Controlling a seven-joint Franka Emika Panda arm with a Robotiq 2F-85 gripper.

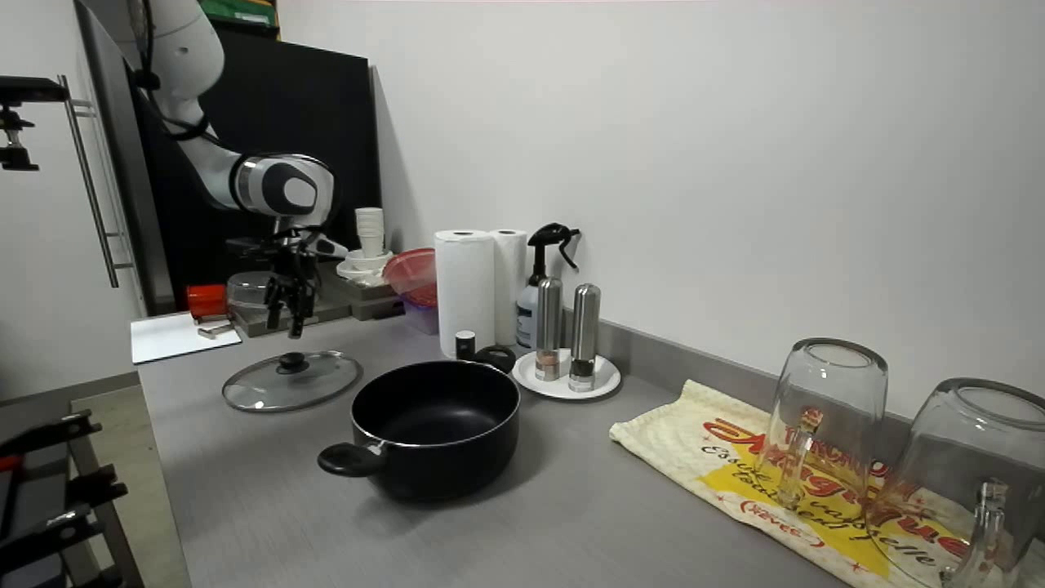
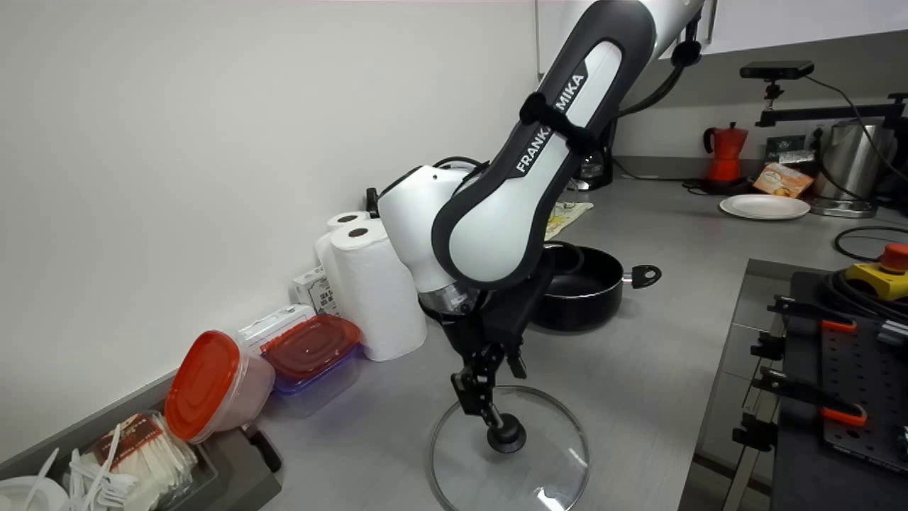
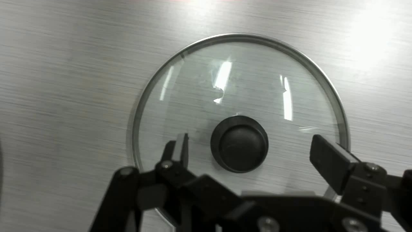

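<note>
A round glass lid with a metal rim lies flat on the counter, its black knob pointing up. Above it hangs my gripper, open and empty. In the wrist view the two fingers stand wide apart, with the knob showing between and slightly beyond them, nearer the left one. From exterior view 2 the gripper appears just over the lid; the exact height gap is hard to judge. A black two-handled pot stands uncovered beside the lid, its inside empty where visible.
Paper towel rolls, a spray bottle and two mills on a white plate line the wall. Glass jars stand on a printed towel at right. Plastic containers sit near the wall. The front counter is clear.
</note>
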